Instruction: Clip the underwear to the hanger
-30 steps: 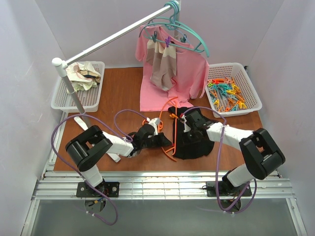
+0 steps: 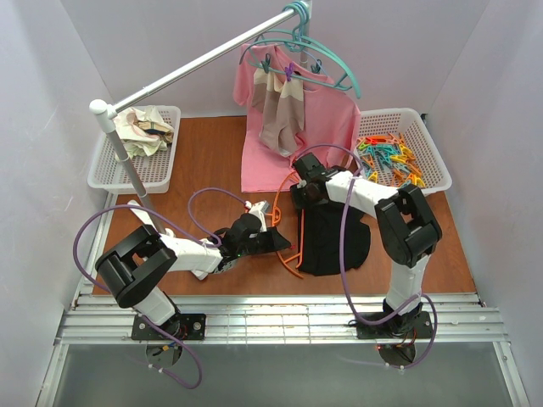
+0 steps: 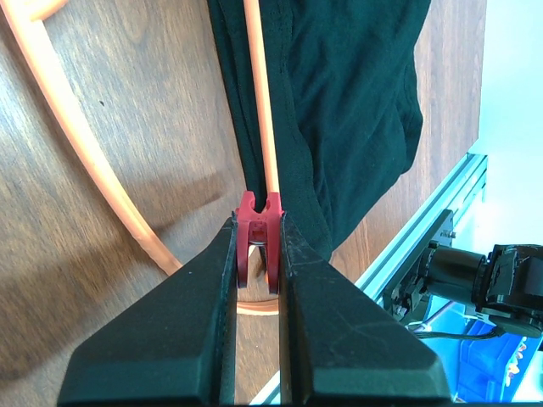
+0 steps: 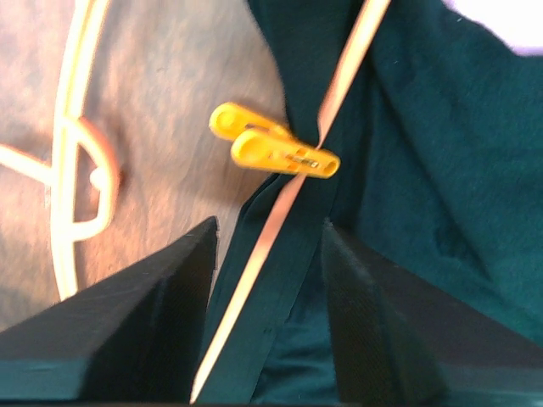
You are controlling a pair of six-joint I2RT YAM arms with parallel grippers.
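Note:
Black underwear (image 2: 333, 246) lies on the table, the straight bar of an orange hanger (image 3: 260, 102) along its edge. My left gripper (image 2: 284, 242) is shut on a red clip at that bar near its lower end, the red clip pinched in the left wrist view (image 3: 259, 242). A yellow clip (image 4: 284, 157) sits across the bar and fabric in the right wrist view. My right gripper is just short of the clip, part open, fingertips apart over the fabric.
Pink and beige garments (image 2: 263, 161) hang on teal hangers at the back. A basket of clips (image 2: 433, 174) stands back right, a basket with cloth (image 2: 106, 178) back left. A rack post (image 2: 131, 174) rises beside my left arm.
My right arm has moved up and back toward the hanger's upper part and the clip, from over the underwear's middle. The left gripper is nearly still.

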